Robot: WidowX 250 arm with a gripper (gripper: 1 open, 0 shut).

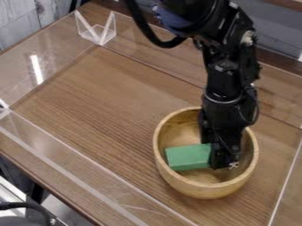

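Observation:
A round wooden bowl (pixel 177 180) sits on the right half of the table. A green block (pixel 186 157) lies inside it, toward the front left. My black gripper (pixel 223 152) reaches down into the bowl from above, shut on the green block at that block's right end. The fingertips are dark and partly hard to make out against the block and bowl.
The wooden table (pixel 88 124) is clear on the left and in the middle. A clear plastic piece (pixel 97 28) is at the back left. A grey ledge runs along the back, and dark cables lie at the lower left.

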